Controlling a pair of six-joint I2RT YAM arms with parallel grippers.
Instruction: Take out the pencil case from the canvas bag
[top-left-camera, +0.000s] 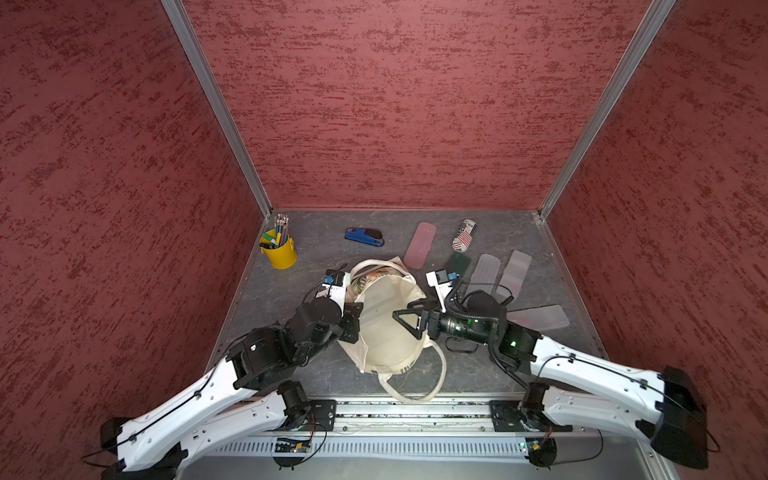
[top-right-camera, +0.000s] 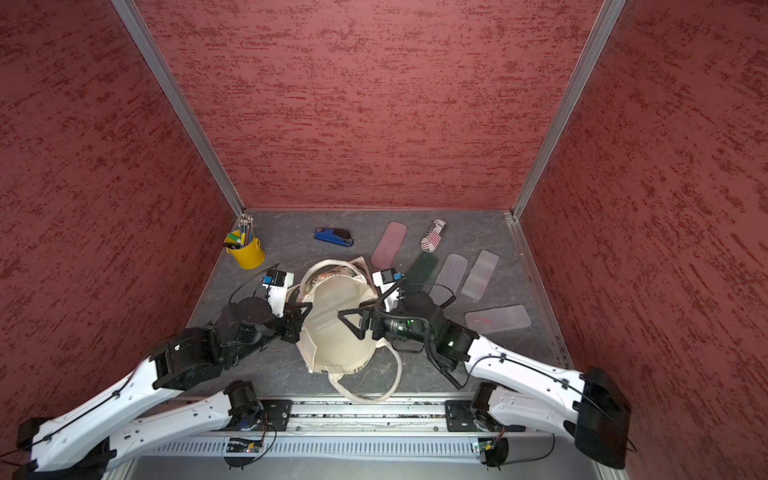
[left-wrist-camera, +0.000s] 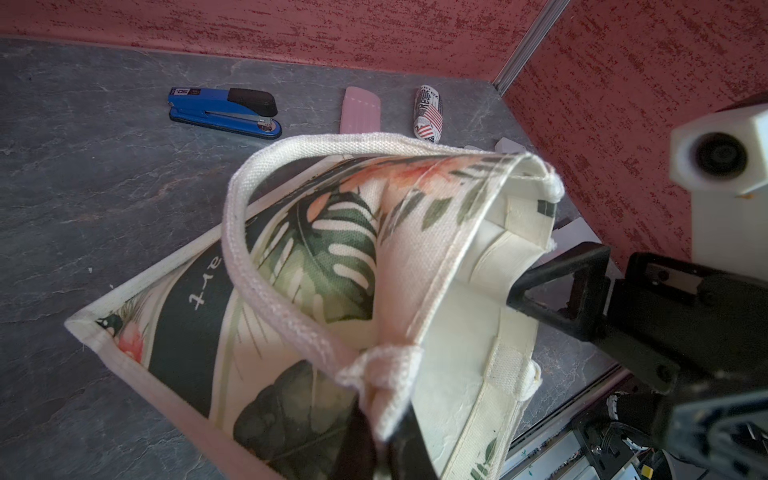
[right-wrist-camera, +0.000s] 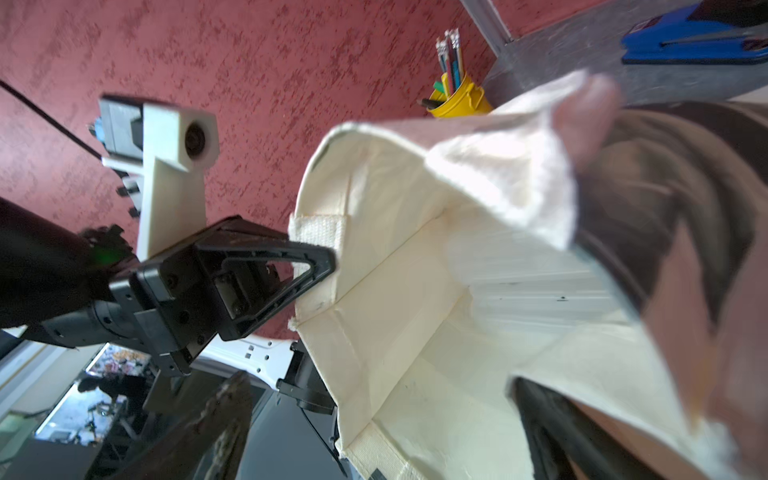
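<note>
The cream canvas bag (top-left-camera: 384, 344) with floral print lies tipped open on the table. My left gripper (top-left-camera: 350, 320) is shut at its left rim by a handle knot, the bag's fabric (left-wrist-camera: 304, 304) filling the left wrist view. My right gripper (top-right-camera: 352, 318) hangs over the opening with its fingers apart and nothing between them. Inside, a translucent pale case (right-wrist-camera: 536, 288) shows along one wall in the right wrist view.
A yellow pen pot (top-left-camera: 278, 254), blue stapler (top-left-camera: 364, 236), pink case (top-left-camera: 419, 244), printed case (top-left-camera: 464, 235), green case (top-right-camera: 420, 267) and several translucent cases (top-right-camera: 497, 318) lie around the bag. The front left is fairly clear.
</note>
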